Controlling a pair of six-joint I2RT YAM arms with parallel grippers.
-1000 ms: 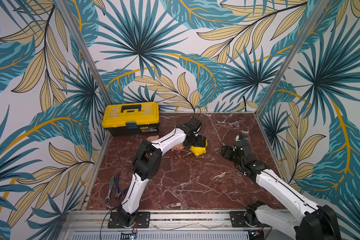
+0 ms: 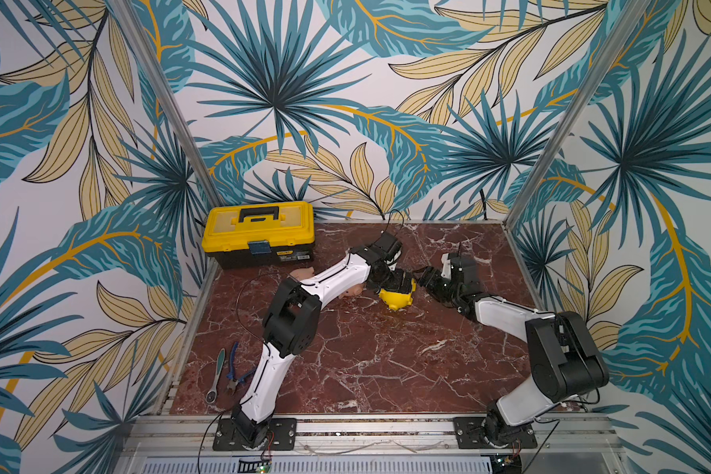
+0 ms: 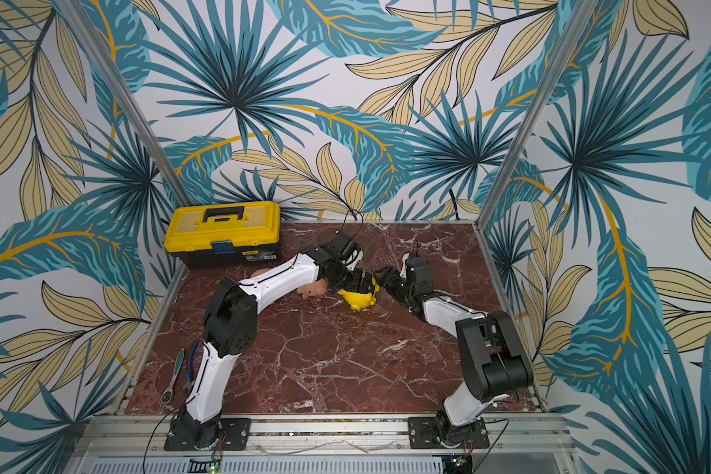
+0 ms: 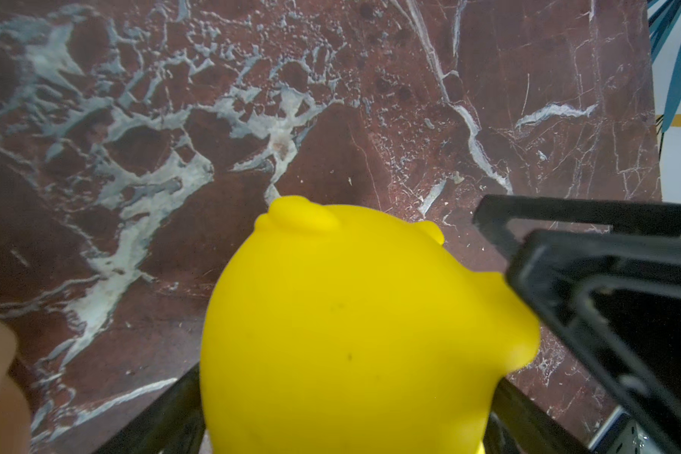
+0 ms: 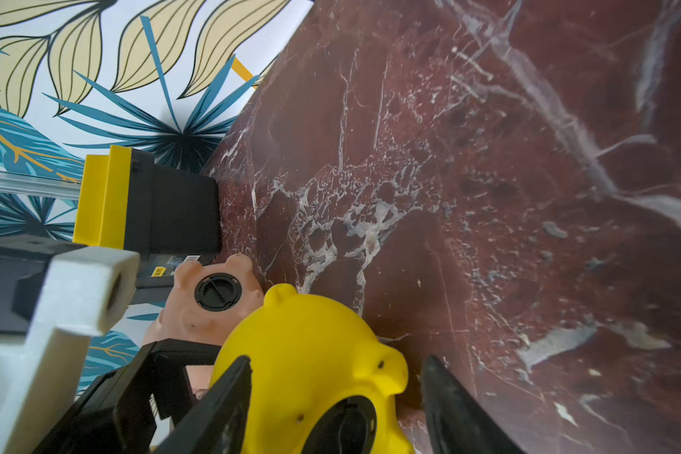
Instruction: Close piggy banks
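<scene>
The yellow piggy bank [image 2: 397,297] is at the middle of the table, its body filling the space between the fingers of my left gripper [image 2: 396,282], which is shut on it. In the right wrist view, a dark round spot [image 5: 346,425] shows on the yellow bank's underside; whether it is a plug or a hole I cannot tell. My right gripper stands open close to that side, fingers spread. Behind, one of the pink piggy banks [image 5: 242,311] shows a black round plug [image 5: 218,292] on its belly.
A yellow and black toolbox [image 2: 258,233] sits at the back left. Pliers [image 2: 232,371] and a green-handled tool [image 2: 216,375] lie at the front left. The left arm covers part of the pink piggy banks beside it. The front middle and right of the table are clear.
My right gripper has moved left and slightly back, from well right of the yellow bank to close beside it. The left gripper and yellow bank have shifted slightly right.
</scene>
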